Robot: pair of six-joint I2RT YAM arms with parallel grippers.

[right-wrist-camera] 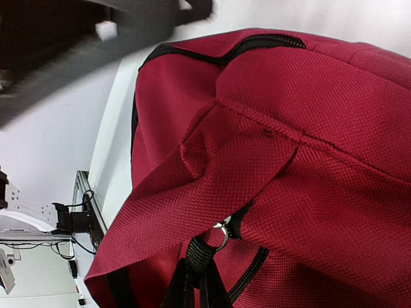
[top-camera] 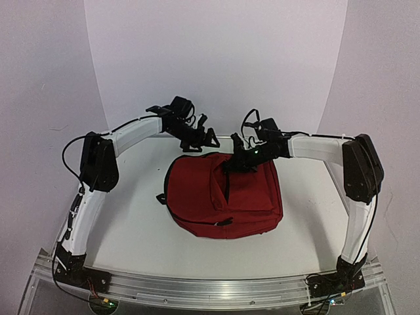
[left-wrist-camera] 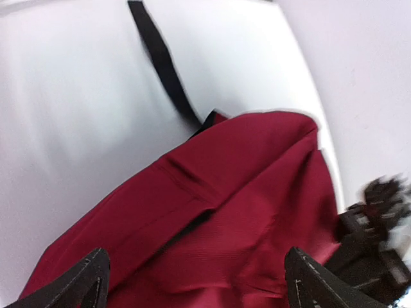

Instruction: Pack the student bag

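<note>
The red bag (top-camera: 193, 184) lies flat on the table, its front pocket zipper running down the middle near a raised fold of fabric. In the right wrist view, a black zipper pull (right-wrist-camera: 200, 251) with a metal ring is pinched between the fingertips of my right gripper. A red flap of cloth (right-wrist-camera: 192, 205) partly covers the zipper. Just beyond the bag's far edge hovers my left gripper (top-camera: 202, 143), its fingers spread and empty. From the left wrist, the open fingers (left-wrist-camera: 314, 282) stand over red fabric.
A black strap (left-wrist-camera: 160, 61) trails from the bag onto the white table. Bare table surface (top-camera: 134, 197) shows left and right of the bag. Both grippers are close together at the far edge.
</note>
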